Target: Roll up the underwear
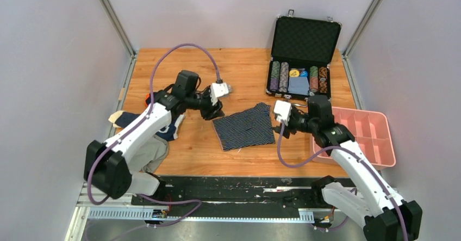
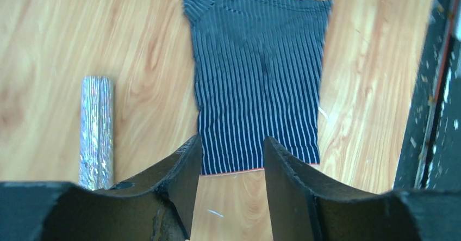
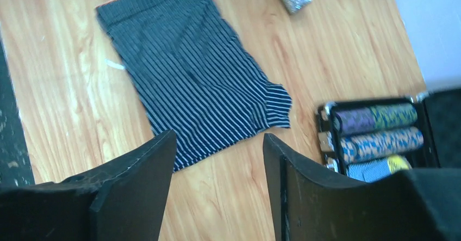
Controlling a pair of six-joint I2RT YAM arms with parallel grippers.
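The striped dark underwear (image 1: 242,129) lies spread flat mid-table, one back corner folded or bunched at the right end, as the right wrist view (image 3: 195,83) also shows. My left gripper (image 1: 215,113) is raised at its left end; in the left wrist view its fingertips (image 2: 275,146) are apart, nothing between them. My right gripper (image 1: 278,129) hovers at the garment's right end, also open and empty, its fingers (image 3: 157,175) above the cloth and table.
An open chip case (image 1: 298,88) stands back right, a pink divided bin (image 1: 372,127) right, dark and grey clothes (image 1: 141,154) left. A silvery tube (image 2: 96,127) lies behind the garment. Bare wood surrounds it.
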